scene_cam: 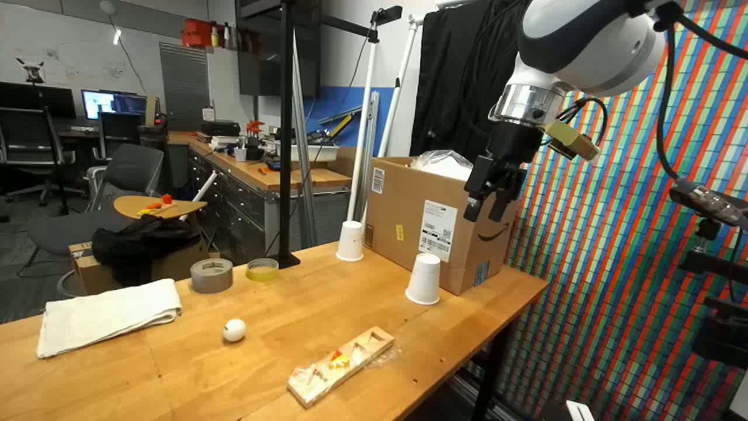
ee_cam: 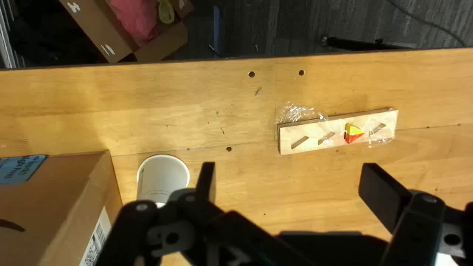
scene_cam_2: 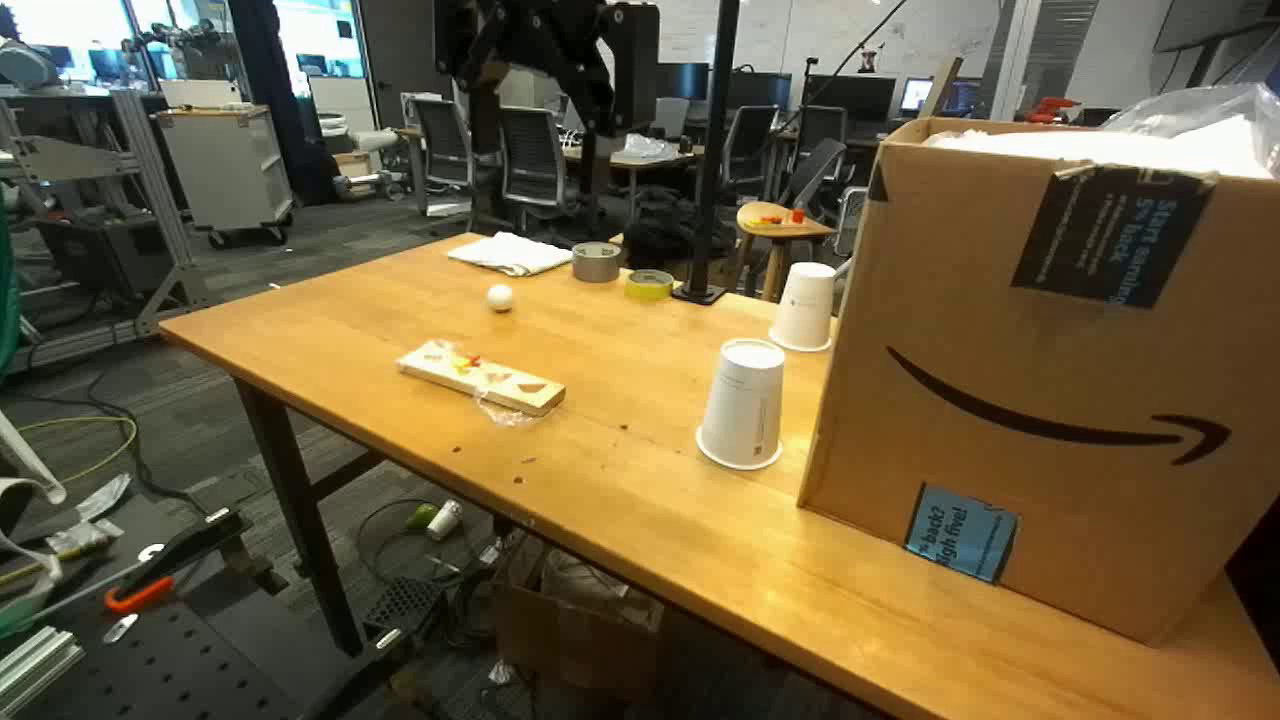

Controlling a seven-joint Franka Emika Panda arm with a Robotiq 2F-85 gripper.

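Note:
High above the table, my gripper is open, its two fingers wide apart and only bare wood visible far below between them. A pale wooden block [ee_cam: 306,133] with slanted slots lies on the table, a small yellow and red piece [ee_cam: 353,133] on it and clear film at its edges. Two white paper cups stand upside down: the nearer cup [scene_cam_2: 740,408] by the carton's corner, the other cup [scene_cam_2: 804,308] farther back. A white ball [scene_cam: 234,330] rests alone on the wood. In the wrist view, the gripper's body partly hides one cup [ee_cam: 162,177].
A tall cardboard box [scene_cam_2: 1044,408] fills one end of the table. Grey tape [scene_cam: 211,275], yellow tape [scene_cam: 262,269] and a folded white cloth [scene_cam: 108,317] lie along the far side, with a black post [scene_cam: 285,140] nearby. Bare wood separates the block from the cups.

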